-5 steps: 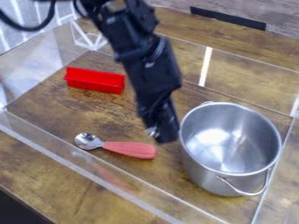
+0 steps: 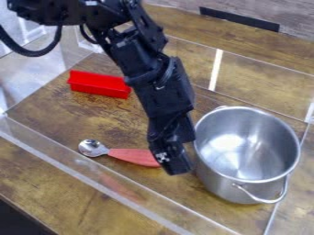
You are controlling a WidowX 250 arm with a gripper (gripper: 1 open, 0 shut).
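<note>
The dark robot gripper [image 2: 170, 154] reaches down from the top over the pink handle [image 2: 130, 156] of a spoon, whose metal bowl [image 2: 91, 148] points left on the wooden surface. Its tips are low, beside the left wall of a large steel pot [image 2: 245, 156], and hide the end of the handle. I cannot tell how far the fingers are parted or whether anything is between them.
A red tray-like block [image 2: 98, 84] lies at the back left. Clear plastic walls edge the wooden work area [image 2: 61, 124]. The back right of the surface is mostly clear.
The gripper has come down toward the spoon's handle, now covering its right end. The spoon and red block look unmoved; the pot has shifted slightly to the right.
</note>
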